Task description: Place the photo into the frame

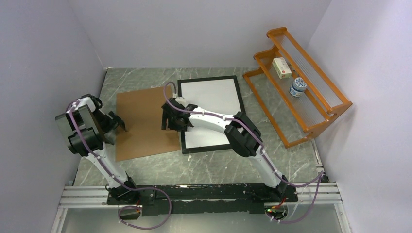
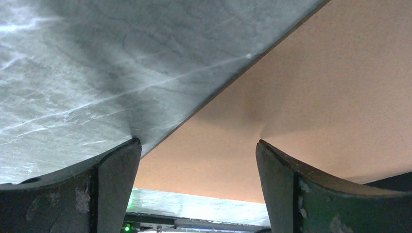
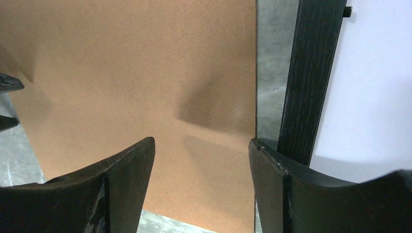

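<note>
A brown board point(image 1: 141, 131) lies flat on the table, left of the black frame point(image 1: 209, 148), which has a white surface point(image 1: 211, 92) inside it. No separate photo can be made out. At the board's left edge my left gripper is open; one finger is over the board, the other near its edge. My right gripper is also open, low at the board's right side, its right finger point(image 3: 272, 170) by the narrow gap between board and frame. Nothing is held between either pair of fingers. The right arm covers part of the frame.
On the right stands a wooden rack point(image 1: 303, 92) with a small box point(image 1: 282, 68) and a blue-and-white jar point(image 1: 298, 87). Walls close in the left, back and right. Bare table point(image 1: 214, 167) shows in front of the frame.
</note>
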